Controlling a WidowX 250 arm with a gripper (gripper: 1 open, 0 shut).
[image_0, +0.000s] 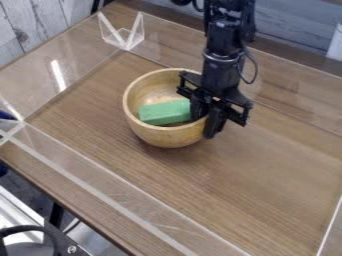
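Observation:
A tan round bowl (150, 132) stands at the middle of the wooden table, with a green block (163, 112) lying inside it. The black gripper (206, 116) is at the bowl's right rim, its lower parts over and partly inside the bowl, beside the green block's right end. What its fingers hold, and whether they are shut on the block or the rim, is hidden by the dark gripper body.
A clear plastic V-shaped piece (123, 36) stands at the back left. The table (254, 180) is clear to the right and in front. Dark cables and objects lie off the left edge at the lower left.

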